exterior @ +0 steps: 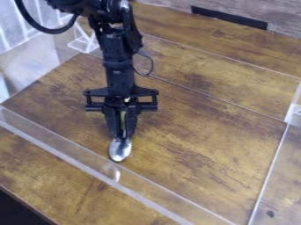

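My black gripper [121, 116] is down near the wooden table in the middle-left of the camera view, shut on a spoon. The spoon's shiny metal bowl [120, 149] sticks out below the fingers toward the front. Its handle is hidden behind the gripper.
The wooden table [217, 114] is clear to the right and behind. Clear plastic edges run diagonally along the front left and up the right side. A dark slot lies at the back right.
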